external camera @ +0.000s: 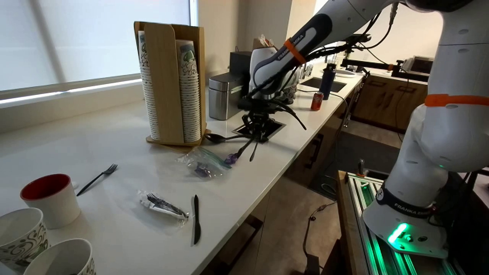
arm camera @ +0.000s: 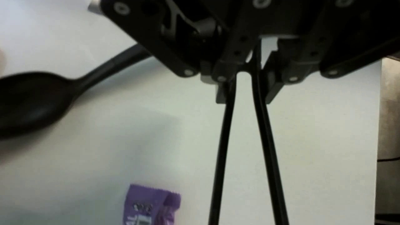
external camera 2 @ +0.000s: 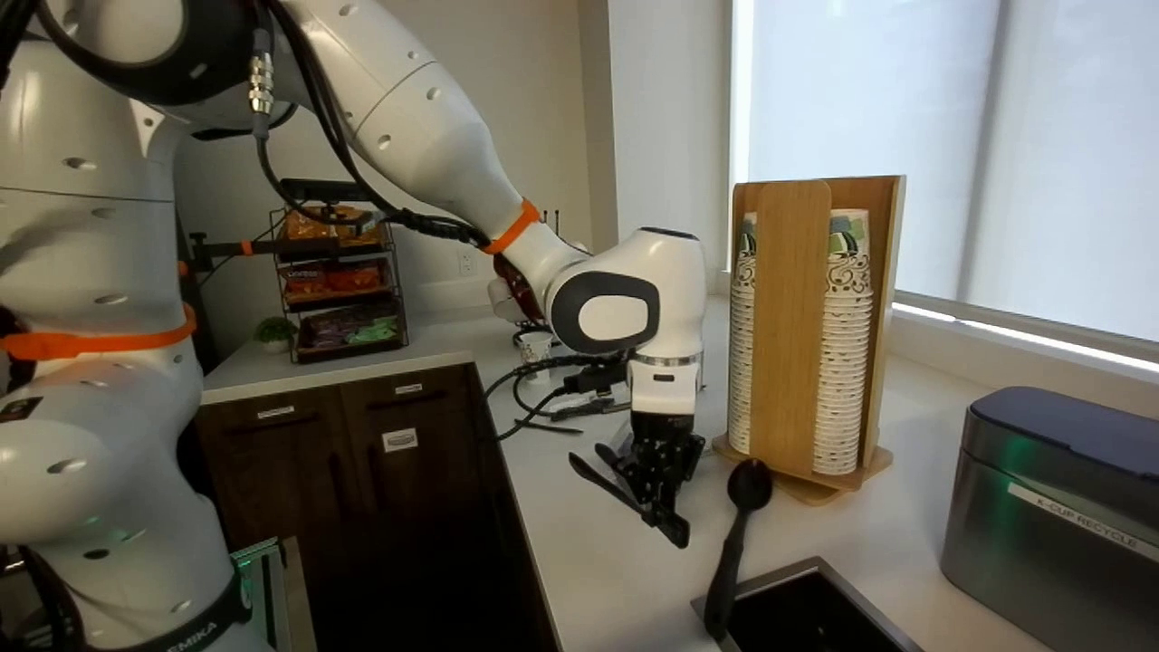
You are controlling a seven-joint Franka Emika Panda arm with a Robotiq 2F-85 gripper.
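Black tongs with two long thin arms (arm camera: 223,150) hang from my gripper, which is shut around their upper part. The tongs' arms stand spread, with white counter showing between them. In exterior view 1, my gripper (external camera: 257,129) is above the counter, and one tong arm (external camera: 245,147) reaches down toward a small purple packet (external camera: 231,159); whether they touch cannot be told there. The wrist view shows the packet (arm camera: 144,208) left of the tongs, apart from them in the picture. A black spoon (arm camera: 33,101) lies to the left. Exterior view 2 shows the tongs (external camera 2: 603,478) below the wrist.
A clear zip bag (external camera: 204,165) with something dark inside lies beside the packet. Behind stands a wooden cup rack (external camera: 167,87). The spoon's handle (external camera 2: 725,570) reaches a dark recessed opening (external camera 2: 815,614). A black knife (external camera: 197,220) and wrapped cutlery (external camera: 165,206) lie nearer exterior view 1.
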